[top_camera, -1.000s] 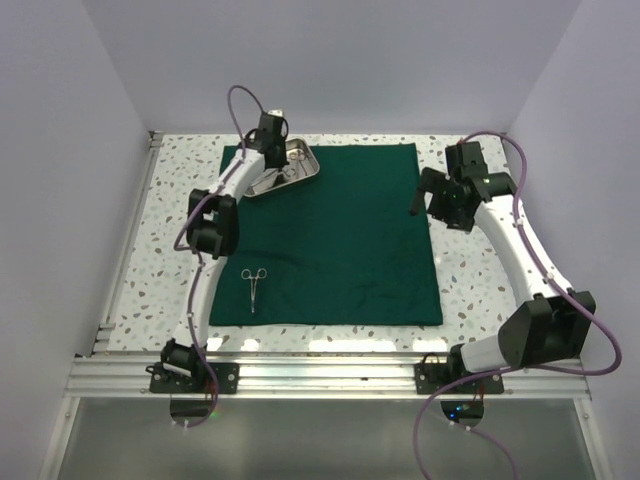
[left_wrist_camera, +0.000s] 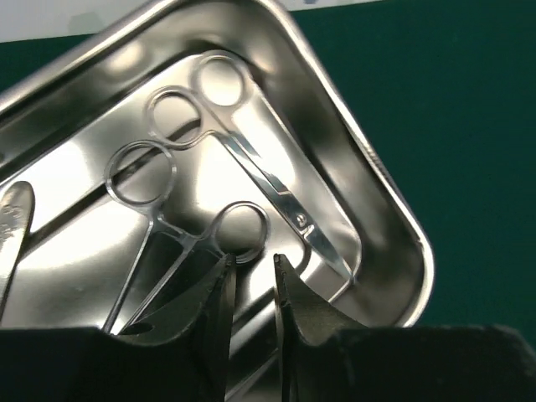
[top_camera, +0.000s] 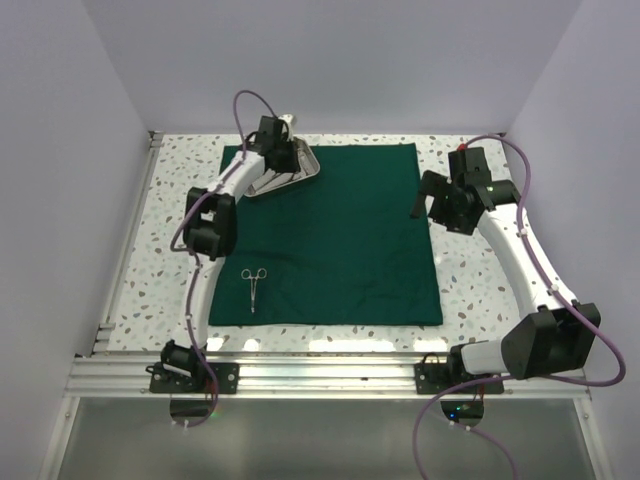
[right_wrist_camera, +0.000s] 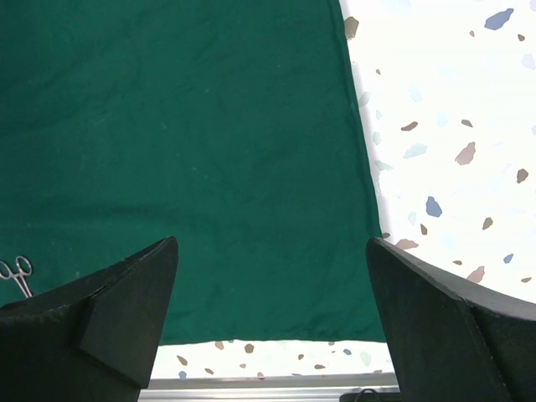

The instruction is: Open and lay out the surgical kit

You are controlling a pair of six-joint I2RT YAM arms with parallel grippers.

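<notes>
The metal tray (top_camera: pixel 312 160) lies at the back left of the green cloth. Inside it, the left wrist view shows scissors (left_wrist_camera: pixel 299 219) along the right wall, a ring-handled clamp (left_wrist_camera: pixel 182 239) beside them, and part of another metal instrument (left_wrist_camera: pixel 15 219) at the left edge. My left gripper hovers over the tray, its fingertips a narrow gap apart, near the clamp's right ring; nothing is clearly held. A second ring-handled clamp (top_camera: pixel 253 288) rests on the cloth at the front left. My right gripper stands wide open and empty over the cloth's right side.
The green cloth (top_camera: pixel 340 240) is bare through its middle and right. Speckled table surface (top_camera: pixel 465 270) shows around it. A metal rail (top_camera: pixel 330 362) runs along the front edge, and the left arm crosses the cloth's left side.
My left gripper moved slightly right and forward over the tray. The right arm shifted very slightly. The clamp on the cloth stayed put.
</notes>
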